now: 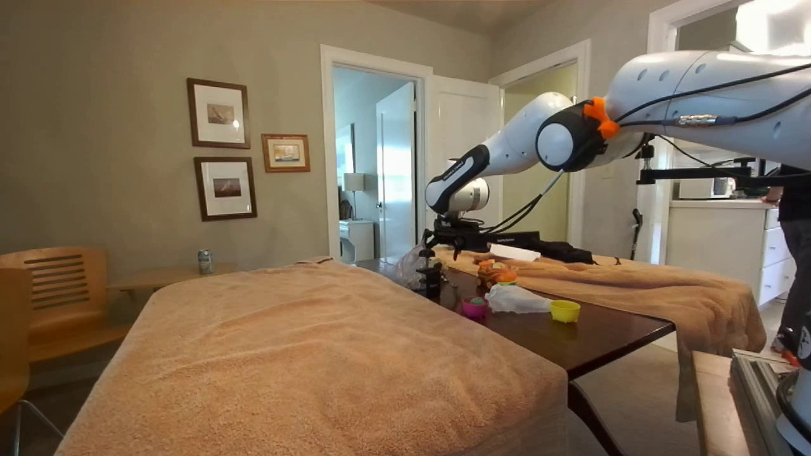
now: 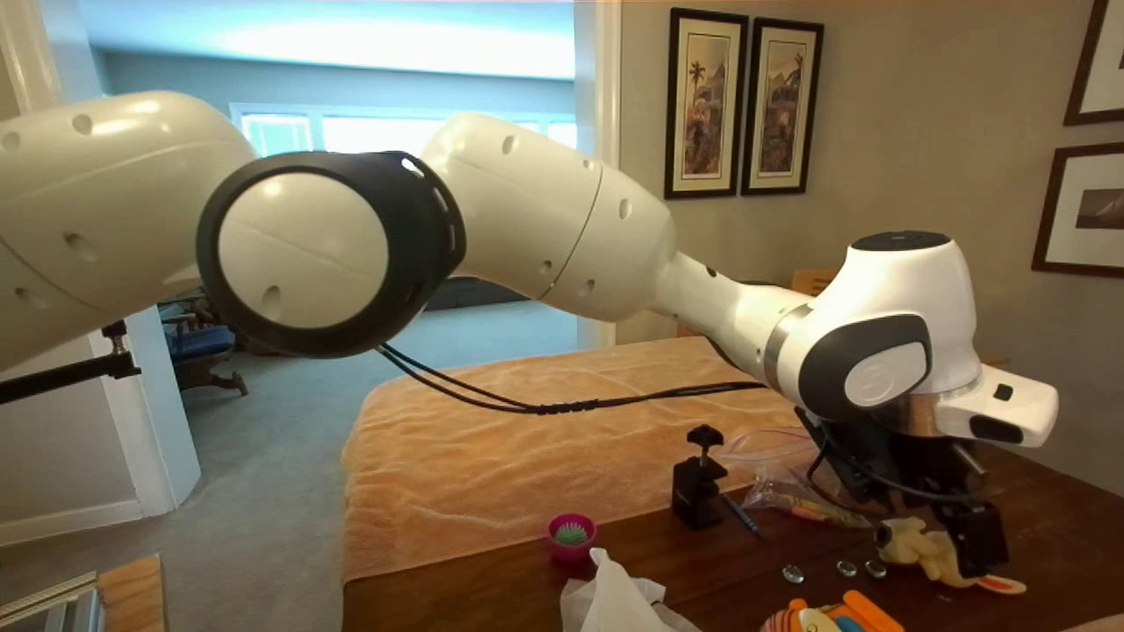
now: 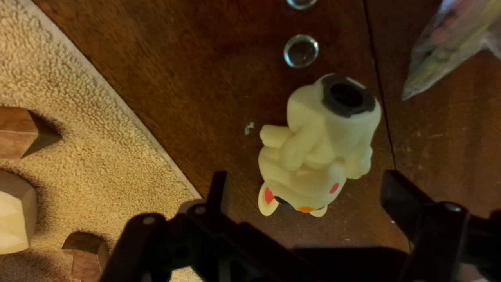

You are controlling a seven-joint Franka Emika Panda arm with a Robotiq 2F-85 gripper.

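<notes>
A pale yellow rabbit-like toy (image 3: 317,150) with pink-lined ears lies on the dark wooden table (image 3: 197,84), a dark round opening at its base facing up and away. Around its head end in the wrist view, my gripper stands open, one finger on either side, with bare tabletop between each finger and the toy. In the second exterior view the gripper (image 2: 975,537) reaches down over the toy (image 2: 933,549), hiding part of it. From the first exterior view the toy cannot be made out.
Clear glass discs (image 3: 301,51) lie near the toy. A plastic bag (image 3: 451,42) is close by. A black clamp (image 2: 697,479), a pink cup (image 2: 571,537), a white cloth (image 2: 616,595) and an orange toy (image 2: 832,613) occupy the table. Wooden blocks (image 3: 16,131) rest on the towel.
</notes>
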